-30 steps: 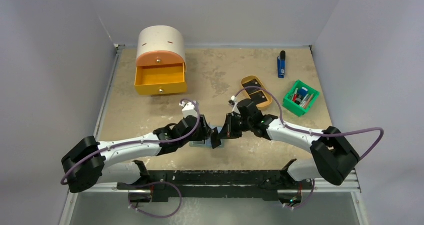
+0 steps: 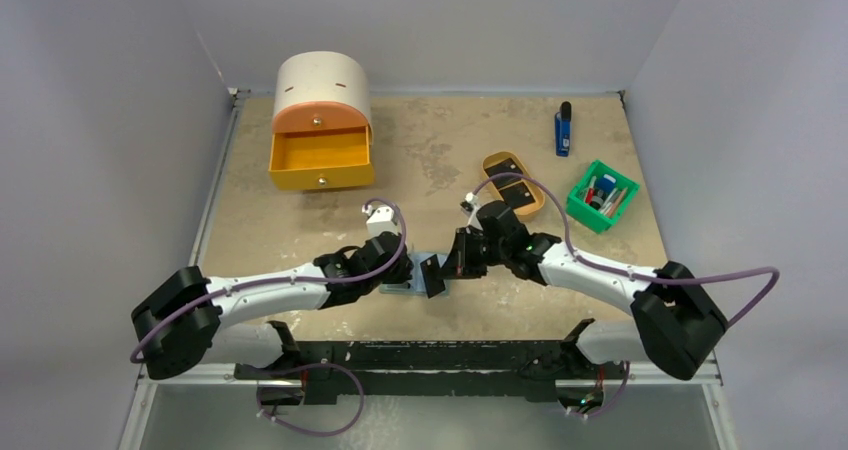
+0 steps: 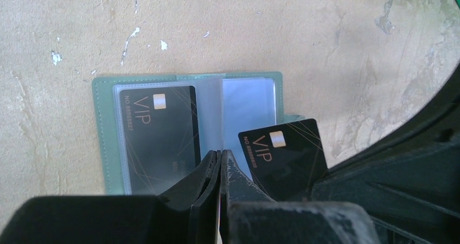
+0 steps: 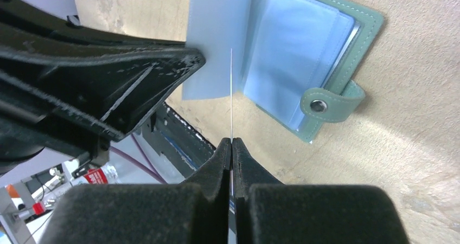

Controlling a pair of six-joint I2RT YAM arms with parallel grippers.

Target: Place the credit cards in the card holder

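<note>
The open green card holder (image 3: pixel 100 130) lies on the table between my arms. Under its left clear sleeve sits a black VIP card (image 3: pixel 157 141). A second black card, tilted, is over the right-hand pocket (image 4: pixel 293 51), with my right gripper shut on it; only its thin edge (image 4: pixel 231 87) shows in the right wrist view. My left gripper is shut at the free edge of a raised clear flap (image 4: pixel 214 27); whether the flap is pinched is unclear. The strap (image 4: pixel 333 102) lies at the holder's side.
Beyond my right arm, an orange tray (image 2: pixel 537 201) holds black cards (image 2: pixel 518 195). A green basket (image 2: pixel 594 221) of small items and a blue stapler (image 2: pixel 562 135) stand at the right. A drawer box (image 2: pixel 322 95) occupies the back left. The table's back middle is clear.
My left gripper has shifted slightly. With its card, the right gripper stayed nearly still. The holder stays in place.
</note>
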